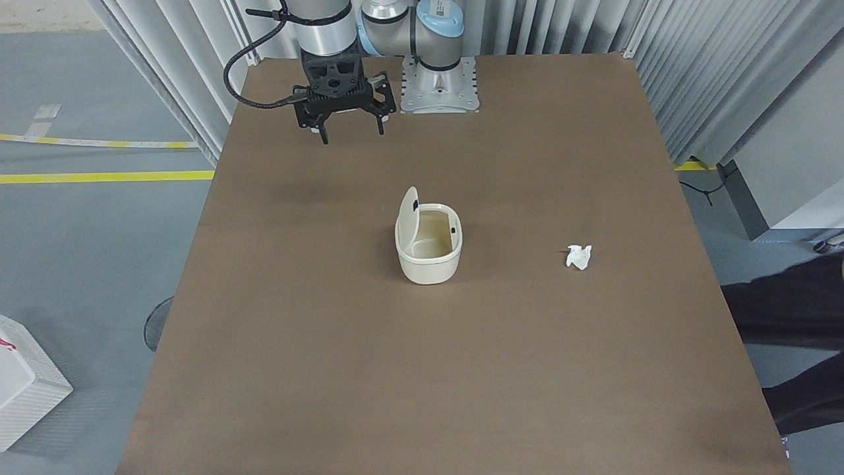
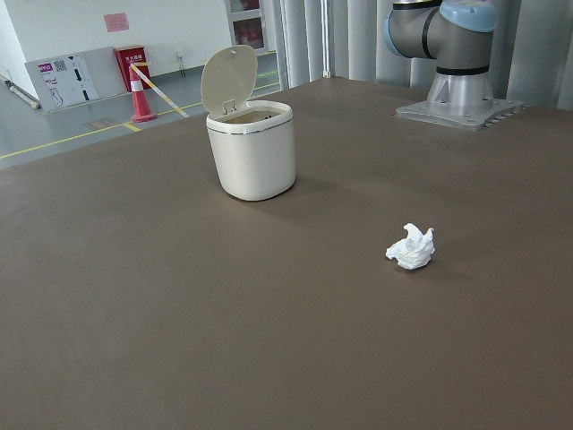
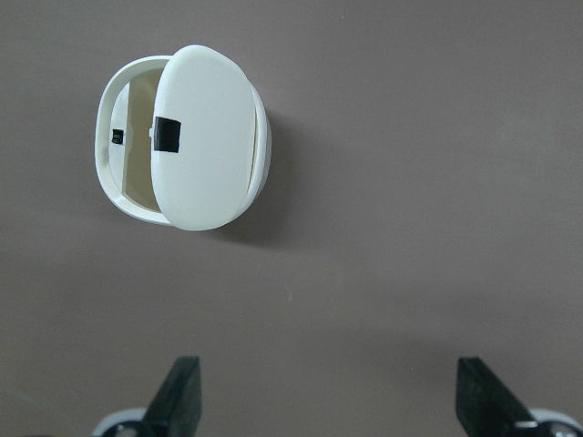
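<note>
A small white bin (image 1: 428, 261) with its lid (image 1: 408, 218) raised stands in the middle of the brown table (image 1: 443, 356); it also shows in the left view (image 2: 251, 161) and, from above, in the wrist view (image 3: 205, 146). A crumpled white tissue (image 1: 578, 256) lies apart to its right in the front view, and in the foreground of the left view (image 2: 410, 248). My black gripper (image 1: 353, 136) hangs over the back left of the table, behind the bin. Its two fingers are wide apart and open (image 3: 328, 364), with nothing between them.
The arm's base plate (image 1: 440, 101) is at the table's back edge. Most of the tabletop is clear. Someone's dark-clothed legs (image 1: 783, 309) are beside the table's right edge, and a white box (image 1: 28, 380) is on the floor at the left.
</note>
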